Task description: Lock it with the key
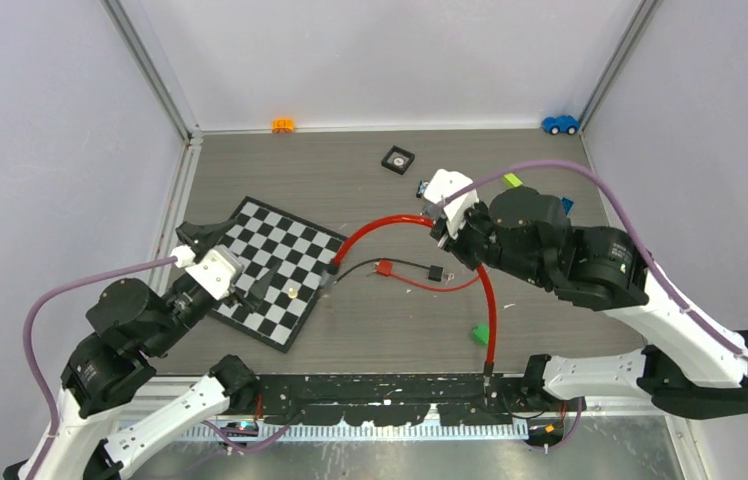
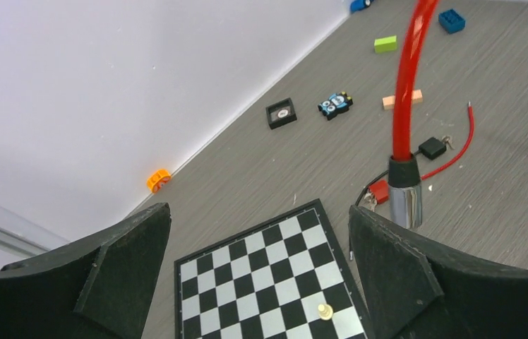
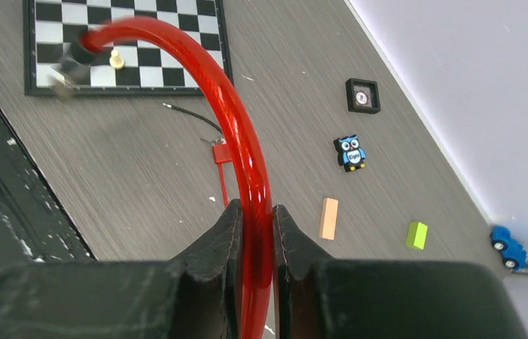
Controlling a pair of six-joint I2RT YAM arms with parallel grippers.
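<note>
A thick red tubular cable lock (image 3: 246,155) runs between the fingers of my right gripper, which is closed around it. One of its ends, with a black collar and silver tip (image 2: 406,201), hangs near the chessboard; its other dark end (image 1: 488,368) hangs toward the front edge. My left gripper stands open above the chessboard (image 1: 280,268), nothing between its fingers. On the table lie a small red lock block (image 1: 384,267) and a black block (image 1: 436,273) on thin cables. Keys show beside them (image 2: 447,141).
A pale chess piece (image 2: 325,311) stands on the board. Scattered around are a black square box (image 1: 398,160), an owl figure (image 3: 350,153), a wooden block (image 3: 329,218), a lime block (image 3: 416,235), a green piece (image 1: 481,333) and a blue car (image 1: 560,125).
</note>
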